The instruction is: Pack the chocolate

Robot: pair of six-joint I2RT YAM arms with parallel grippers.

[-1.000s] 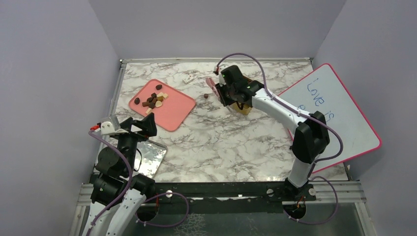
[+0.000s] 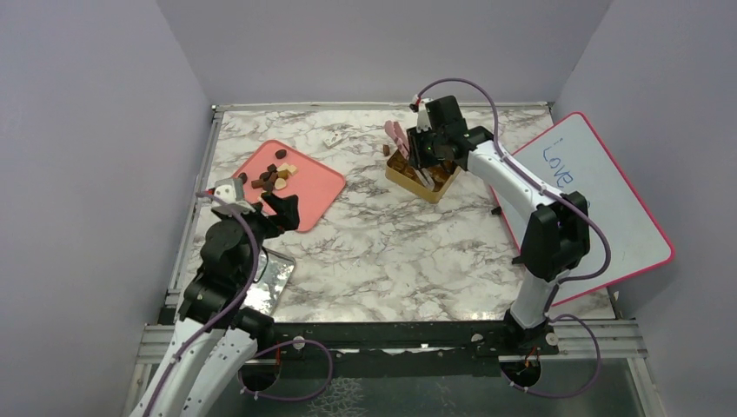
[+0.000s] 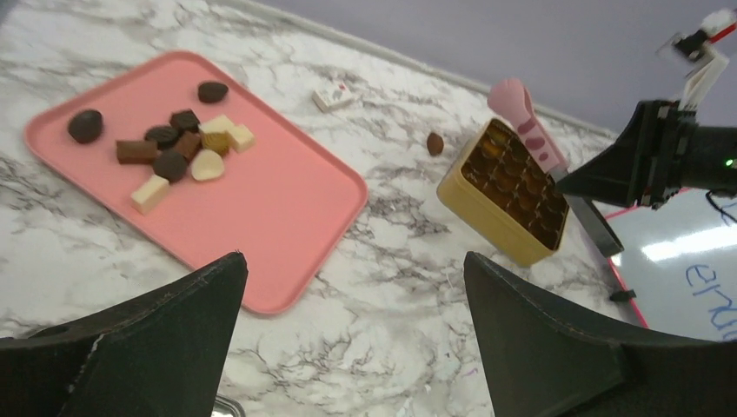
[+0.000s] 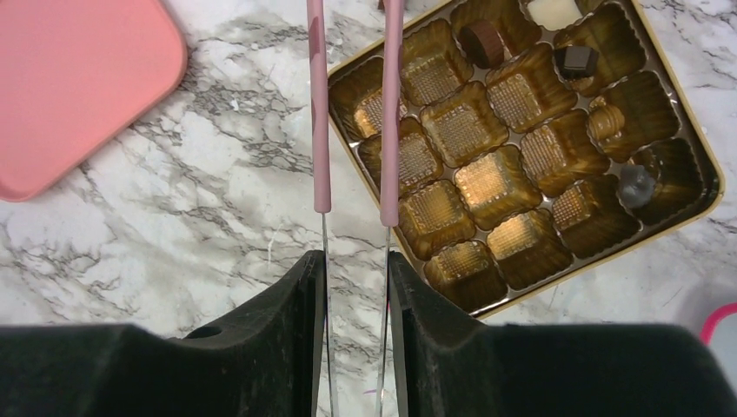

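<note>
My right gripper is shut on pink-ended tongs (image 4: 391, 130), whose two arms stand apart. In the left wrist view, the tongs' pink ends tilt up over the chocolate box (image 3: 491, 208), clear of a small brown chocolate (image 3: 434, 143) outside it. The box's gold insert (image 4: 465, 126) holds several chocolates, among them a brown cup (image 4: 481, 43), a white one (image 4: 554, 13) and a dark square (image 4: 575, 61); many nearer wells are empty. Several chocolates remain on the pink tray (image 3: 287, 187). My left gripper (image 2: 282, 217) stands open above its near-left edge, holding nothing.
A small white item (image 3: 333, 95) lies behind the pink tray. The metal tray (image 2: 274, 276) is partly under my left arm. A red-edged whiteboard (image 2: 600, 204) takes up the right side. Bare marble (image 2: 391, 261) stretches across the middle.
My left gripper has moved right and forward to the pink tray. The right gripper and tongs have moved right over the box; the loose chocolate has shifted from farther left to beside the box.
</note>
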